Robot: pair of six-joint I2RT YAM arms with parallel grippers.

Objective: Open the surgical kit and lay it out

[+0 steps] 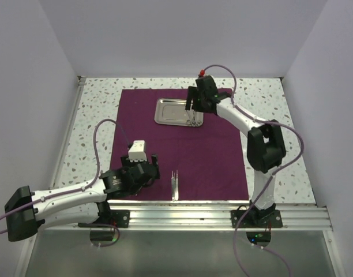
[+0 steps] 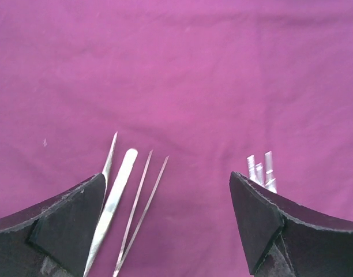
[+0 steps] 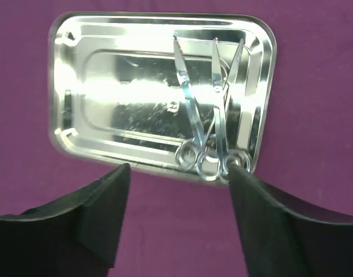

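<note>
The steel tray (image 1: pixel 171 112) lies on the purple cloth at the back, holding several scissor-like instruments (image 3: pixel 220 121) at its right side. My right gripper (image 1: pixel 193 99) hangs over that right end, fingers apart, nothing between them. My left gripper (image 1: pixel 140 161) stands open over the front left of the cloth. Below it, in the left wrist view, lie a flat metal instrument (image 2: pixel 111 205) and thin pointed instruments (image 2: pixel 136 202); further right are slim silver instruments (image 2: pixel 269 173), partly hidden by a finger.
The purple cloth (image 1: pixel 211 161) has bare room in the middle and at the right. A speckled table border (image 1: pixel 90 127) surrounds it, with pale walls on the sides and back.
</note>
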